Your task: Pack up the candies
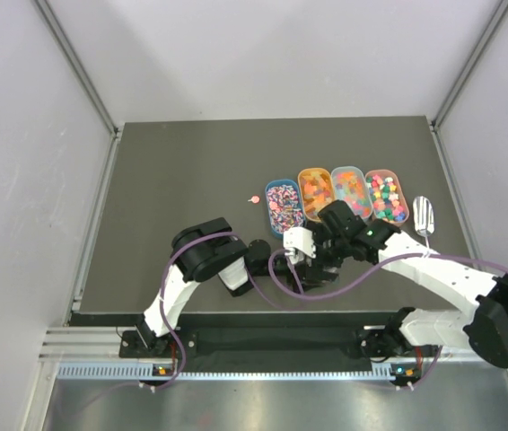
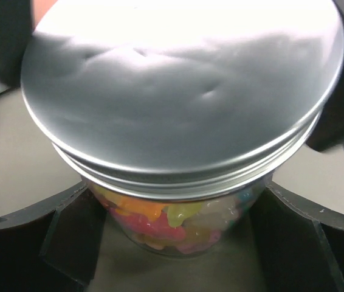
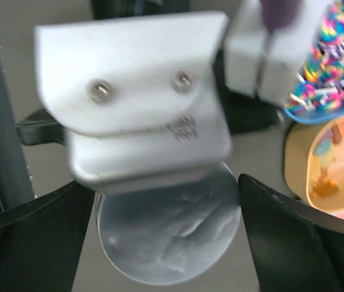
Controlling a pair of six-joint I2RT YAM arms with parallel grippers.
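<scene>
A clear jar of colourful candies [image 2: 172,225] with a silver lid [image 2: 178,115] on it fills the left wrist view. My left gripper stands open around the jar, one of its fingers [image 2: 44,243] on each side; whether they touch the glass is hard to tell. From above, my right gripper is open over the same lid [image 3: 172,237], which lies between its fingers. Part of the left gripper covers the lid's upper edge in the right wrist view. Seen from the top, the arms mostly hide the jar.
Behind the arms stand a blue tub of wrapped candies [image 1: 284,206], an orange tub [image 1: 315,190], a clear tub [image 1: 351,191] and a pink tub [image 1: 387,196]. A metal scoop [image 1: 423,215] lies at right, and one loose candy [image 1: 254,199] at left. The table's left side is otherwise free.
</scene>
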